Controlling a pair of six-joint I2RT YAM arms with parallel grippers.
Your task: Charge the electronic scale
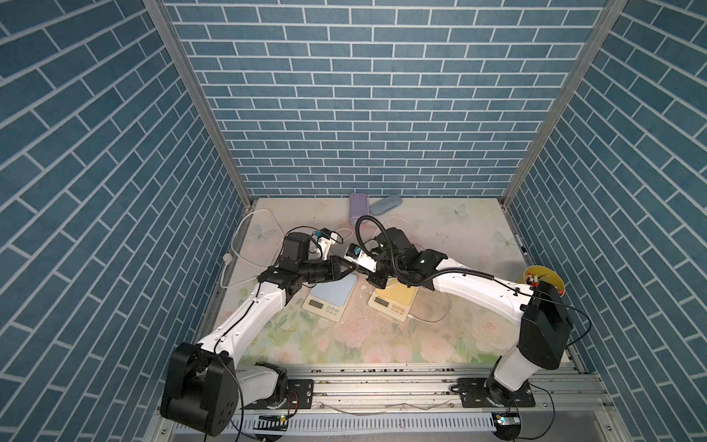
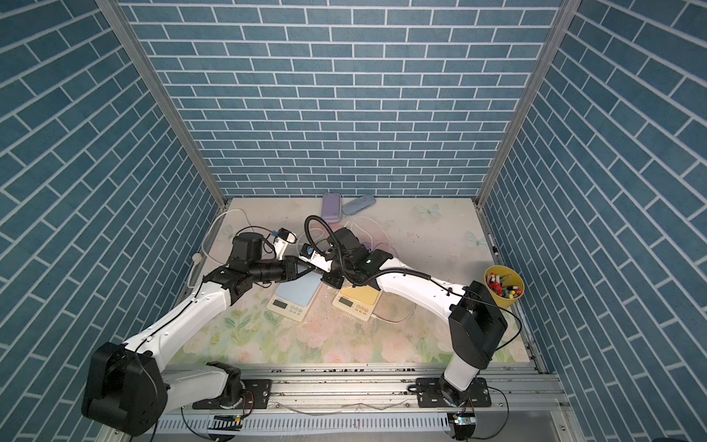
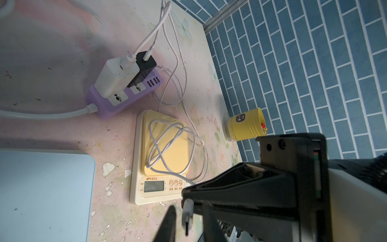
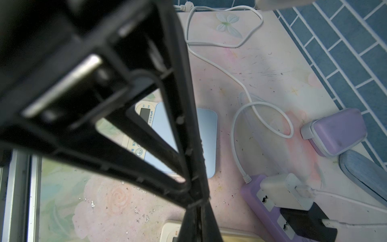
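In the left wrist view the blue-topped scale (image 3: 44, 193) lies at lower left. The yellow-topped scale (image 3: 173, 147) has a loosely coiled white cable (image 3: 159, 155) on it. That cable runs behind my right gripper's fingers (image 3: 241, 189), which are shut, with a small pale plug (image 3: 187, 211) at their tip. My left gripper is part open, its blurred fingers on either side of the plug with gaps visible. From above, left gripper (image 1: 352, 266) and right gripper (image 1: 359, 273) meet over the scales. My left gripper hides my right gripper's grasp in the right wrist view.
A purple power strip (image 3: 105, 105) carries a white adapter (image 3: 114, 76) and a black one (image 3: 143, 68) with cables plugged in. A yellow bucket (image 1: 543, 278) stands at far right. Two cases, purple (image 1: 358, 206) and blue (image 1: 386, 204), lie at the back. The front table area is clear.
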